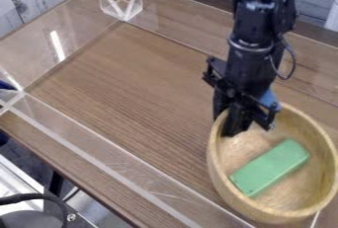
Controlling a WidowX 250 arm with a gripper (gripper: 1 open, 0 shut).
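A round tan bowl (pixel 224 173) sits at the lower right of the camera view with a green rectangular block (pixel 268 167) lying inside it. My black gripper (pixel 231 123) reaches down from the top to the bowl's upper-left rim and is shut on it. The fingertips are dark and partly hard to make out against the rim and the bowl's inside.
The wooden table (pixel 119 94) is mostly clear to the left and behind. A clear plastic piece (pixel 119 5) stands at the back left. The edge of a clear plastic sheet runs along the front left edge, with a black cable at the lower left.
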